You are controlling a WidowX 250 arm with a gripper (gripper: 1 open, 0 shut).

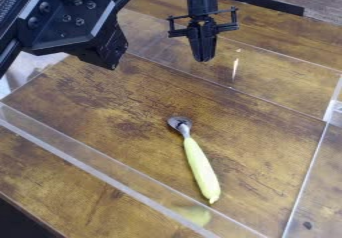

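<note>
My gripper [203, 44] hangs at the top centre of the camera view, over the back of the wooden work area, its black fingers shut with nothing seen between them. A utensil with a pale yellow handle [201, 167] and a metal head lies on the wood [107, 112] at the lower centre, well in front of the gripper and apart from it.
Clear plastic walls [107, 163] border the work area. A large black arm part [74, 27] fills the upper left. The wood around the utensil is clear.
</note>
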